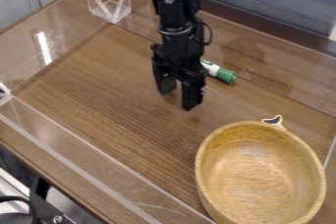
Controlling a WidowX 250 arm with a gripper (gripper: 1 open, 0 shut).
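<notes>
My black arm reaches down from the top centre, and its gripper (pixel 179 88) hangs low over the middle of the wooden surface, with its fingers apart. Whether anything small lies between them is hard to make out. A green and white tube-like object (pixel 221 73) lies just behind and right of the gripper, partly hidden by the arm.
A large yellow oval tub (pixel 256 194) fills the lower right, with a small dark object with a pale edge just behind it. A clear V-shaped holder (pixel 110 2) stands at the back left. The left and centre front of the surface are clear.
</notes>
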